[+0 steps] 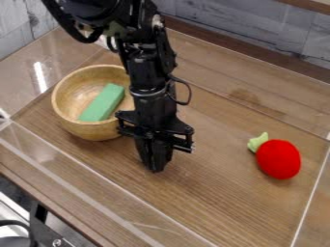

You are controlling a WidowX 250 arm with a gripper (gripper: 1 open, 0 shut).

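Note:
My black gripper (154,152) reaches down over the middle of the wooden table, its fingertips low at the surface and close together, with nothing visible between them. Just left of it, partly behind the arm, is a wooden bowl (71,100) with a green block (103,102) inside. A red tomato-like object (279,158) with a pale green top lies to the right, apart from the gripper.
The table (206,203) is bare in front and between the gripper and the red object. A pale grey wall runs along the back and left, and a dark cable or fitting sits at the bottom left corner.

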